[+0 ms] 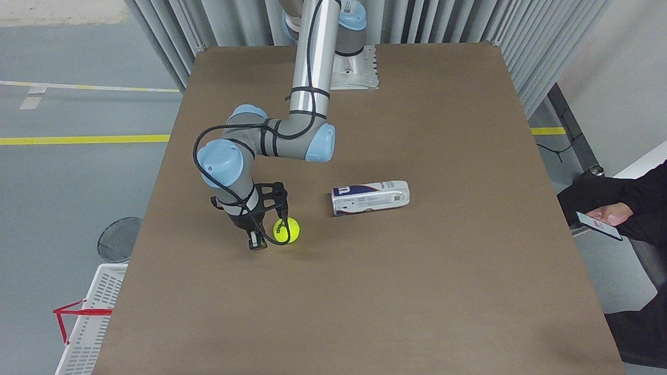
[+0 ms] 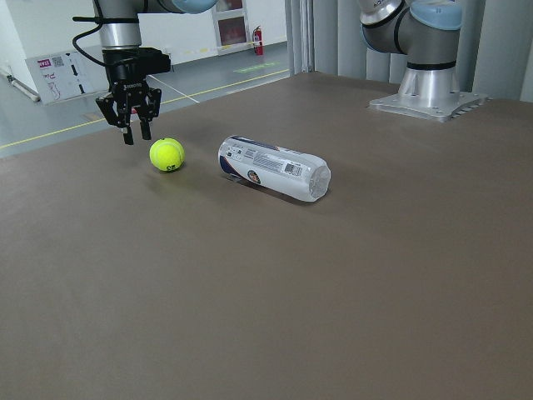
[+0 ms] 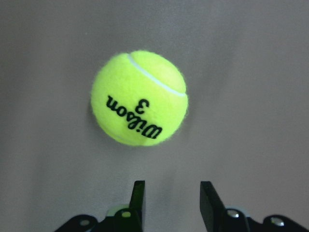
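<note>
A yellow Wilson tennis ball (image 3: 137,96) (image 2: 166,155) (image 1: 286,230) rests on the brown table (image 1: 437,281). My gripper (image 2: 135,133) hangs just beside and above it, open, with nothing between its fingers; in the wrist view the ball lies beyond the fingertips. In the front view the arm and its cable partly cover the gripper and ball.
A white cylindrical tube (image 1: 370,197) (image 2: 275,169) lies to the ball's right. The table's front half is clear. Off the left edge stand a white basket (image 1: 87,337) and a mesh bin (image 1: 119,238); a seated person holding a phone (image 1: 598,226) is at the right.
</note>
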